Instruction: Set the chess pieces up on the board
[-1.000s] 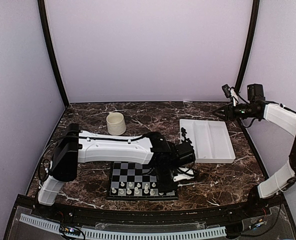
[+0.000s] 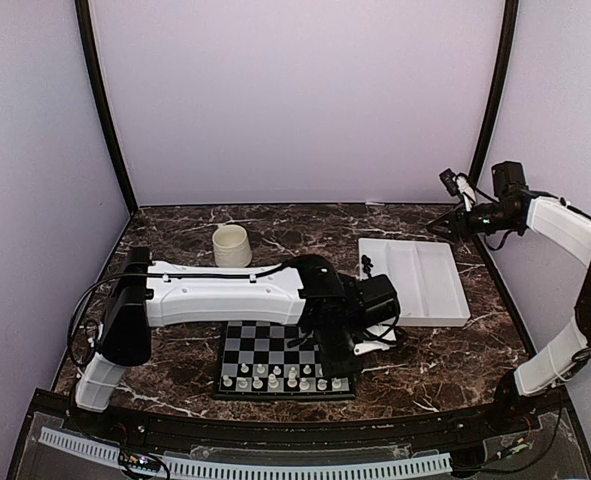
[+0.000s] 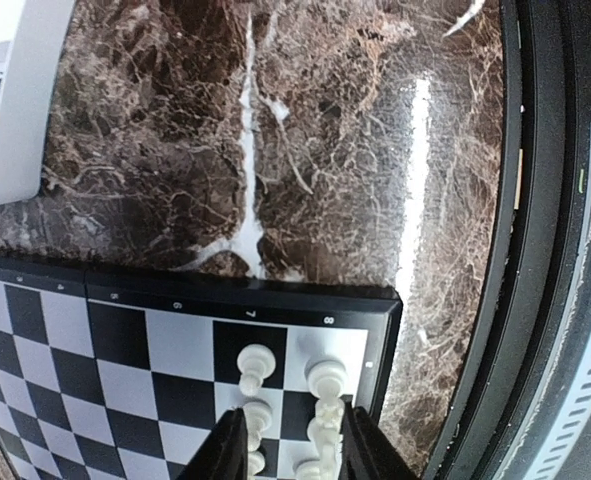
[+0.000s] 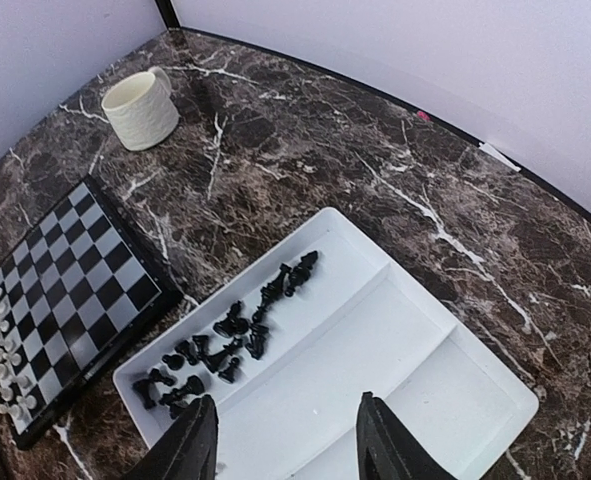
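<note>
White chess pieces point(image 2: 273, 383) stand in two rows along the near edge of the chessboard point(image 2: 247, 344); the left arm covers the board's far right part. Over the near right corner, my left gripper is open, its fingers apart. Below it, a corner white piece point(image 3: 327, 379) and others stand on the board, and none looks clamped. Black pieces point(image 4: 258, 340) lie in one compartment of the white tray point(image 4: 455, 328). My right gripper hangs open above and behind the tray, empty between its fingers.
A cream mug point(image 2: 232, 246) stands behind the board on the left. The tray's other compartments look mostly empty. Bare marble table point(image 2: 315, 220) stretches along the back, and a dark rail point(image 2: 275, 420) borders the front.
The left gripper has shifted slightly right and away from the board's near right corner, uncovering white pieces there. The right gripper has moved only a little.
</note>
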